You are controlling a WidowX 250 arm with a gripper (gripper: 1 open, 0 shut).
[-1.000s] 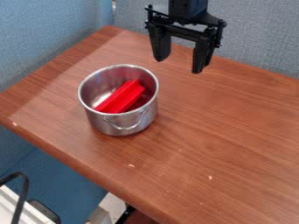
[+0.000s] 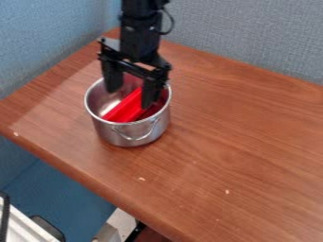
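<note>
A silver metal pot (image 2: pixel 127 132) with a wire handle stands on the wooden table, left of centre. A red object (image 2: pixel 123 111) lies inside it. My black gripper (image 2: pixel 131 90) is over the pot, open, its two fingers reaching down at the rim on either side, the right one over the red object and partly hiding it.
The wooden table (image 2: pixel 240 142) is clear to the right and front. Its left edge drops to a blue floor, with white and dark items at the lower left. Grey-blue walls line the back and left.
My gripper has moved from the back centre of the table leftward and down to the pot. The pot and red object look in the same place.
</note>
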